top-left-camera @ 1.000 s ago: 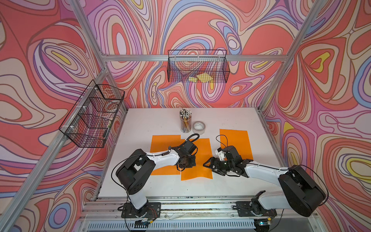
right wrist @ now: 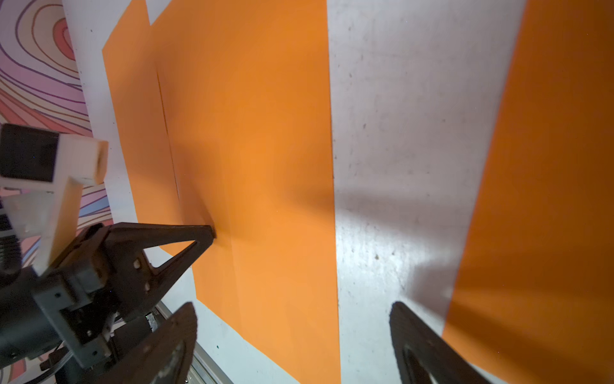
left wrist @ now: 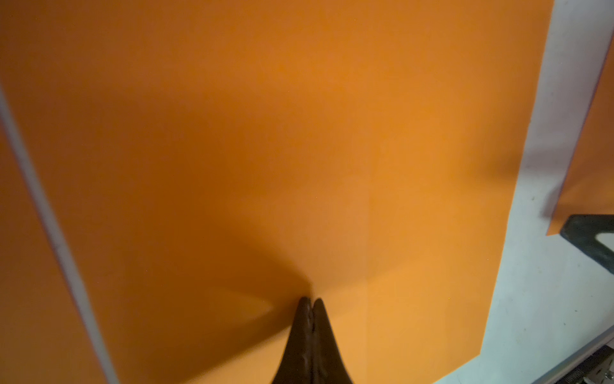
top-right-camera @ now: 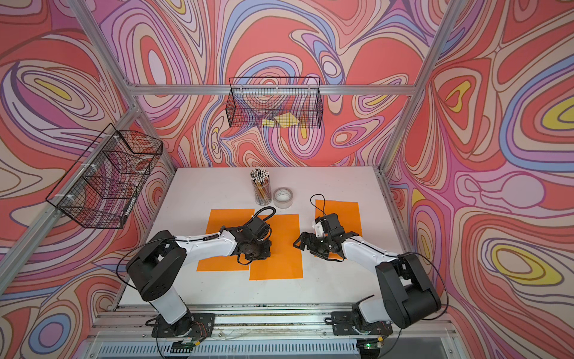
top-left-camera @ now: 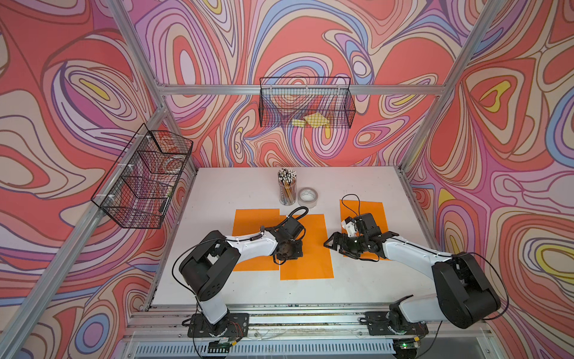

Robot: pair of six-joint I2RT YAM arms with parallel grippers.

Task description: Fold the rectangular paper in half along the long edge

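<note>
The middle orange paper [top-left-camera: 315,263] lies flat on the white table, unfolded, with a faint lengthwise line visible in the left wrist view. My left gripper is shut, its tips down at the paper's surface, nothing visible between them. Over the right edge of that middle paper [right wrist: 281,128], my right gripper hangs open and empty, one fingertip on either side of the edge in view. From above, the right gripper [top-left-camera: 330,242] appears just right of the paper. The left arm covers part of the sheet.
A left orange paper [top-left-camera: 254,218] adjoins the middle one. A right orange paper [right wrist: 556,192] lies partly under my right arm, across a strip of bare table. Behind stand a jar of pencils [top-left-camera: 287,188] and a tape roll [top-left-camera: 308,197]. The table front is clear.
A second ago the middle paper's front right corner was bent up; now it lies flat. My right gripper has moved back and slightly right, away from it. The left arm has stayed put.
</note>
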